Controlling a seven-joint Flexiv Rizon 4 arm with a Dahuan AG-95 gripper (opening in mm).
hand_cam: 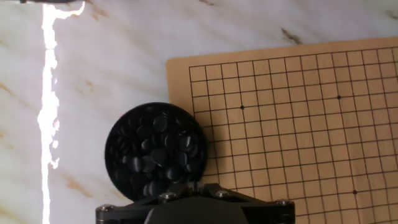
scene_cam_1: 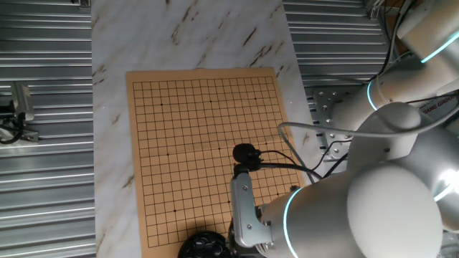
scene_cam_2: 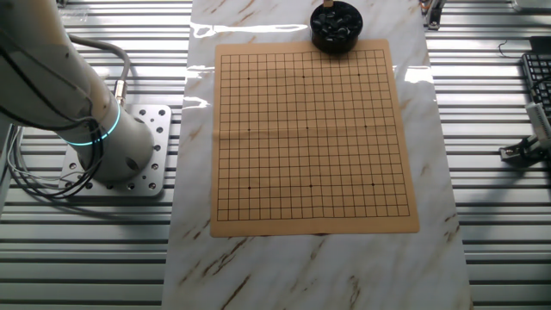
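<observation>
A round black bowl (hand_cam: 155, 149) full of black stones (hand_cam: 158, 155) stands partway along one side of the tan grid board (hand_cam: 280, 124), overlapping its edge. In the wrist view my gripper is at the bottom, over the bowl's lower right rim. Its two fingers come together and look shut, with nothing visible between them. From the second exterior view, a pale tip (scene_cam_2: 327, 3) shows just above the bowl (scene_cam_2: 336, 27); the rest of the gripper is out of frame. The first exterior view has the bowl (scene_cam_1: 204, 245) cut by the lower edge, beside the gripper. No stones lie on the board.
The board lies on a marble-patterned table (scene_cam_2: 250, 271) with slatted metal surfaces on both sides. A keyboard (scene_cam_2: 538, 82) sits at the far right. Cables (scene_cam_1: 287, 165) hang along the arm. Most of the board and table is clear.
</observation>
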